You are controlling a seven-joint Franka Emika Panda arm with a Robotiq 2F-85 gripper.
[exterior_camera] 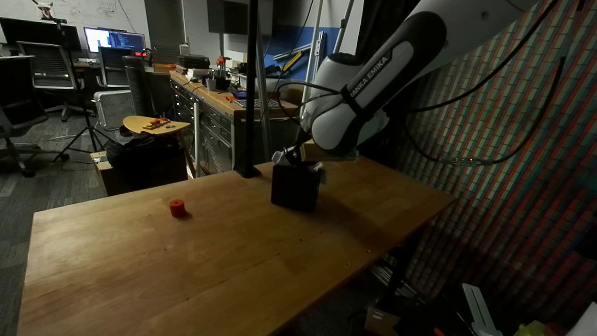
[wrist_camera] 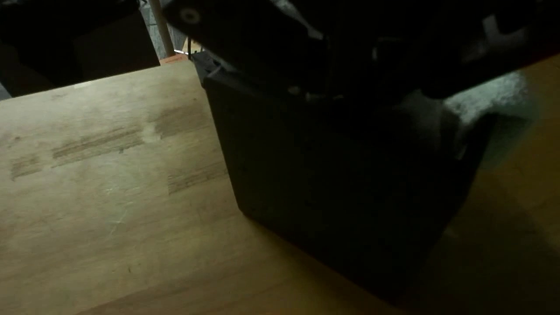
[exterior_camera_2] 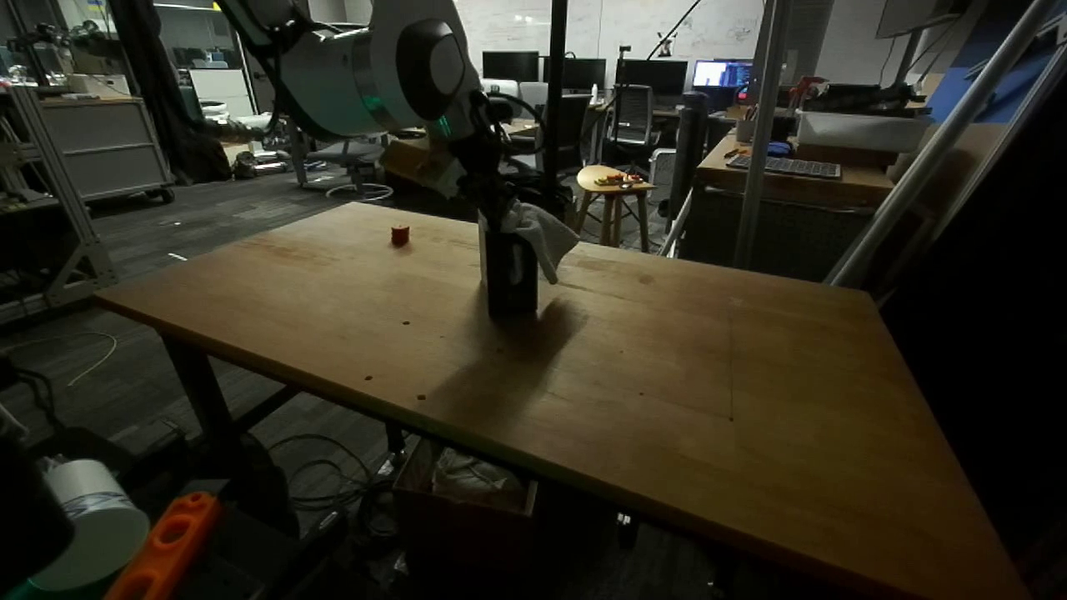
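A black box (exterior_camera: pixel 295 188) stands upright on the wooden table, towards its far side. White cloth or tissue (exterior_camera_2: pixel 548 240) comes out of its top and drapes over one side; in the wrist view a blurred part of this white cloth (wrist_camera: pixel 498 102) shows at the right. From above, my gripper (exterior_camera: pixel 295 157) reaches down to the mouth of the box, shut on the white cloth. Its fingertips are dark and mostly hidden by the box and cloth. The black box (wrist_camera: pixel 336 183) fills the middle of the wrist view.
A small red cylinder (exterior_camera: pixel 177 208) sits alone on the table, well apart from the box. Most of the wooden tabletop (exterior_camera_2: pixel 700 380) is bare. Behind the table's far edge rises a dark vertical post (exterior_camera: pixel 252 95).
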